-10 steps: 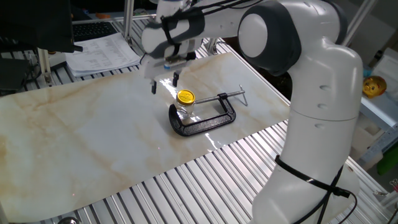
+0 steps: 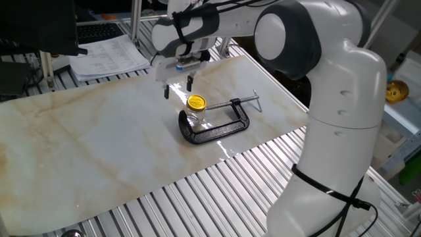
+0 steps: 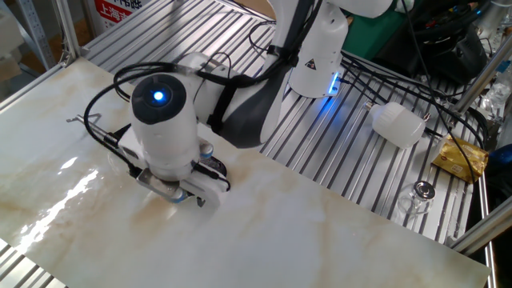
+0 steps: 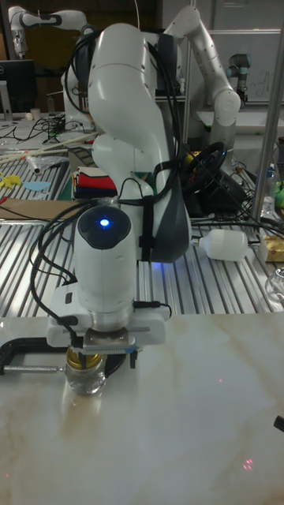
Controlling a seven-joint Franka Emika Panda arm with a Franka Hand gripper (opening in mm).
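Observation:
A small clear glass jar with a gold lid [image 2: 197,103] stands upright on the marbled board. The black C-clamp [image 2: 216,133] lies flat around it: the jar sits between the frame's end and the tip of the screw [image 2: 230,103]. Whether the screw touches the glass I cannot tell. In exterior view 1 my gripper [image 2: 178,88] hangs above the board, up and left of the lid, with its two dark fingers wide apart and nothing between them. From the front, the gripper's body partly covers the lid, while the jar's glass base [image 4: 86,381] shows below it.
Bare marbled board [image 2: 85,158] spreads widely to the left in exterior view 1. Papers [image 2: 108,59] lie behind it. A white bulb-shaped object [image 3: 398,125], a gold packet [image 3: 460,158] and a small glass jar [image 3: 418,196] rest off the board on the slatted metal table.
Compared with about a second ago, my gripper is slightly farther right in exterior view 1, with its fingers still apart. The jar and clamp have not moved.

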